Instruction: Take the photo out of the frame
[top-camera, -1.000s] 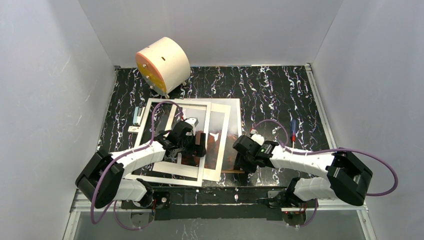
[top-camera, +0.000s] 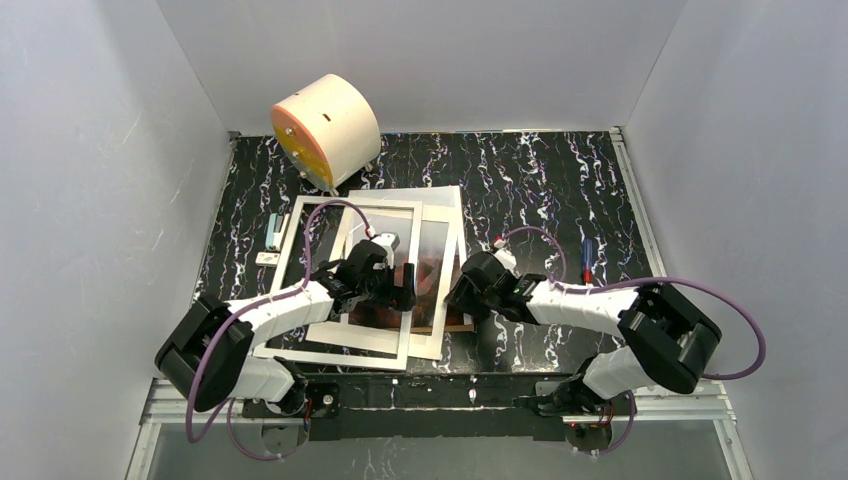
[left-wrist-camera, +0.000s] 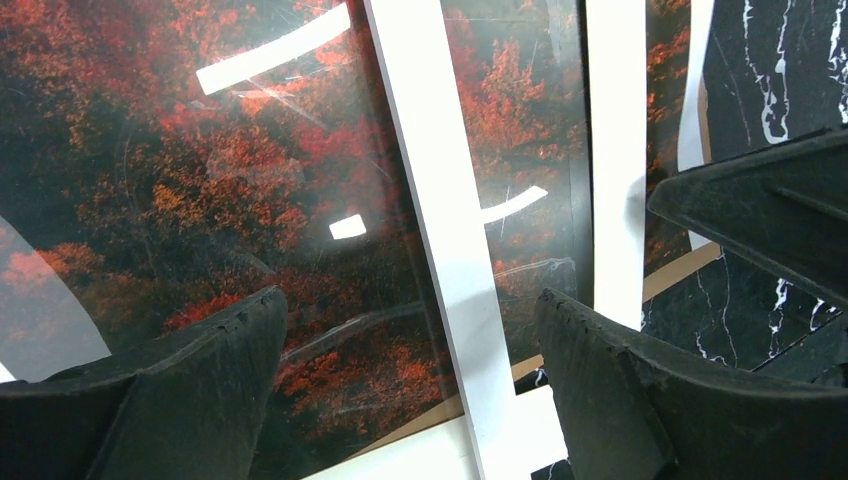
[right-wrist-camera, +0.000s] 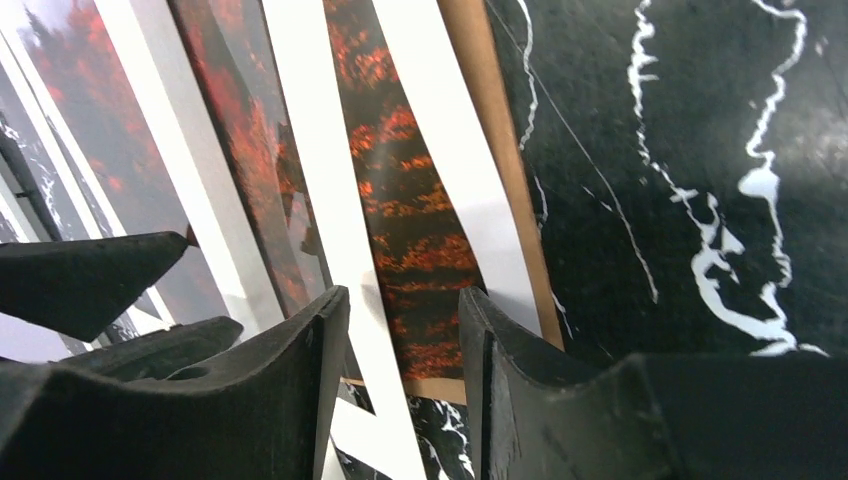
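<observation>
The photo of red autumn trees (right-wrist-camera: 415, 230) lies flat, its white border (right-wrist-camera: 465, 160) on a brown backing (right-wrist-camera: 490, 90). Across it lie a cream mat (top-camera: 440, 290) and a white outer frame (top-camera: 403, 345), which partly cover it. In the top view my right gripper (top-camera: 458, 300) is low at the photo's right side. The right wrist view has this gripper open, one fingertip over a mat bar and the other by the white border. My left gripper is open above the photo, with the white frame bar (left-wrist-camera: 440, 190) seen between its fingers; contact is unclear.
A cream drum (top-camera: 335, 125) stands at the back left. Small light pieces (top-camera: 275, 230) lie by the left edge. To the right, a screwdriver (top-camera: 587, 260) rests on the black marbled table (top-camera: 530, 190), with clear surface around it. Both grippers are close together.
My right gripper has moved left. The photo with its white border has slid left and a little toward the back, further under the mat. My left gripper has barely moved.
</observation>
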